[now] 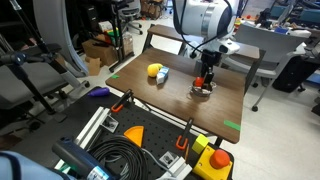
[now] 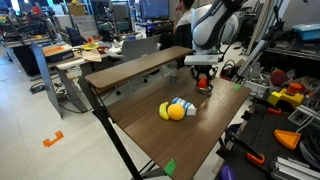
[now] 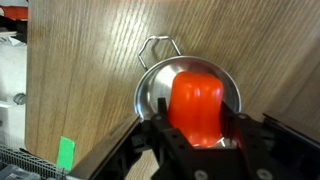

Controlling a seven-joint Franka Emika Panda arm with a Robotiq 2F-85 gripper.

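A red-orange object (image 3: 195, 103) sits between my gripper's fingers, and my gripper is shut on it. Directly beneath is a round shiny metal pot (image 3: 150, 95) with a wire handle (image 3: 158, 42), on the wooden table (image 3: 90, 50). From above, the red object overlaps the pot's middle; whether it touches the bottom I cannot tell. In exterior view 1 the gripper (image 1: 203, 76) points down over the pot (image 1: 201, 92). The red object (image 2: 204, 84) also shows at the far end of the table in exterior view 2.
A yellow round item (image 2: 176, 113), a blue-and-white carton (image 2: 187, 105) and a curved yellow item (image 2: 141, 112) lie toward the table's other end. Green tape (image 1: 232, 125) marks a corner. The wood between the pot and these items is clear.
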